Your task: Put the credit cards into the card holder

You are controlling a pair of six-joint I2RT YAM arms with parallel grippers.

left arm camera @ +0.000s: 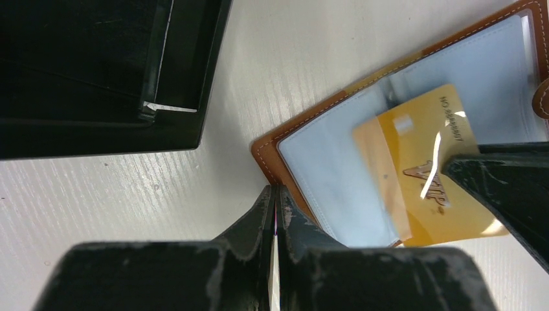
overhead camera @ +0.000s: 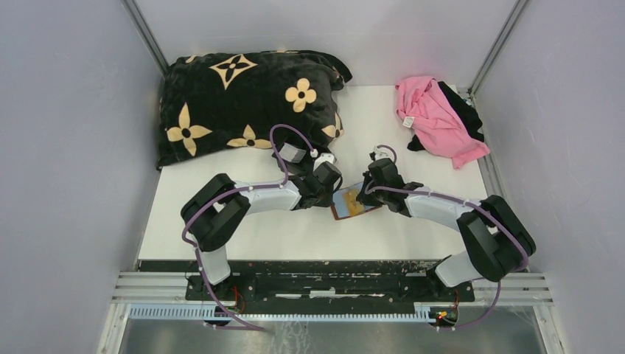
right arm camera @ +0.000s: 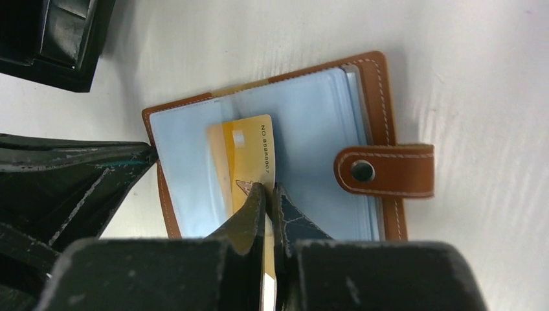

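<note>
The open card holder (right arm camera: 311, 116), brown-edged with pale blue sleeves, lies flat at the table's middle. A gold credit card (left arm camera: 424, 155) rests on its left half; the card's left strip looks paler, as if under the clear sleeve, while the rest is uncovered. My left gripper is shut on the holder's left edge. On the card's right side, my right gripper is shut, its fingertips pinching the card near that edge. The lower part of the card is hidden behind those fingers in the right wrist view.
A black tray (left arm camera: 181, 139) stands just beyond the holder to the left. Behind it leans a dark patterned cushion (overhead camera: 243, 103). Pink cloth (overhead camera: 435, 122) lies at the back right. The table front is clear.
</note>
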